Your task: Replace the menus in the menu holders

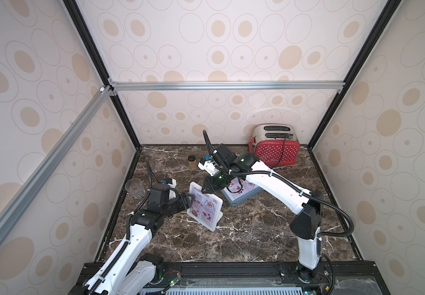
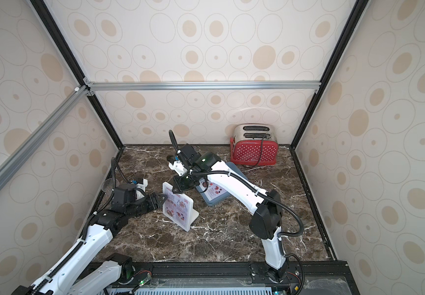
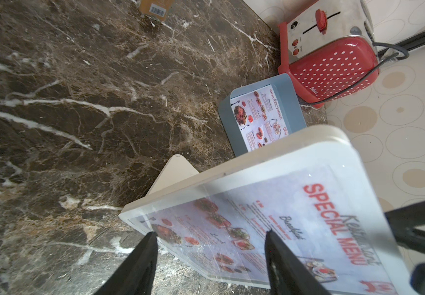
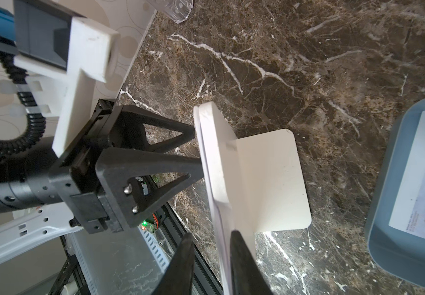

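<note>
A white menu holder (image 1: 204,209) stands tilted back on its base (image 4: 276,182), with a printed "SPECIAL MENU" sheet (image 3: 251,226) on its front. My left gripper is part open in front of that face, its fingertips very close to it; touching or apart, I cannot tell. Above the holder's upper edge, my right gripper is part open, with the edge passing at or behind its fingers. In the left wrist view its dark fingers (image 3: 419,221) reach in at the right by the holder's top corner.
A blue-grey tray (image 4: 387,167) holding other menu sheets lies behind the holder. Farther back are a red toaster (image 1: 274,147) with a cable and a small brown jar (image 1: 192,161). A clear glass (image 1: 134,188) stands at the left. The front tabletop is clear.
</note>
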